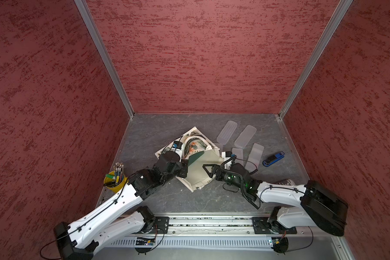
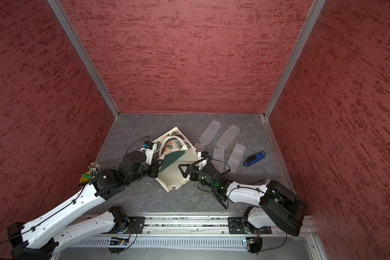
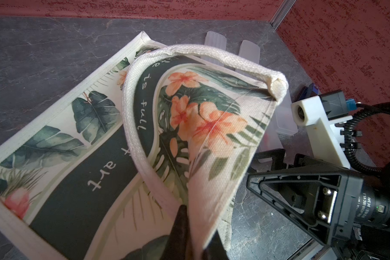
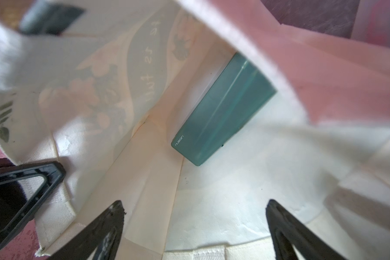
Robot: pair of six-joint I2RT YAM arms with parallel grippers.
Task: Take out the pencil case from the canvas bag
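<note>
The canvas bag [image 1: 195,138] lies open on the table, floral print on the outside, pale lining inside. My left gripper is shut on the bag's rim, lifting the printed flap in the left wrist view. A dark green flat case [image 4: 220,108], likely the pencil case, lies inside, seen in the right wrist view and as a green patch in the top right view. My right gripper is open at the bag's mouth, fingers apart, with the case beyond them and nothing held.
Several translucent plastic lids [image 1: 245,136] lie right of the bag, near a blue tool [image 1: 272,159]. A yellow cup with brushes [image 1: 114,182] stands at the left. The back-left table is clear.
</note>
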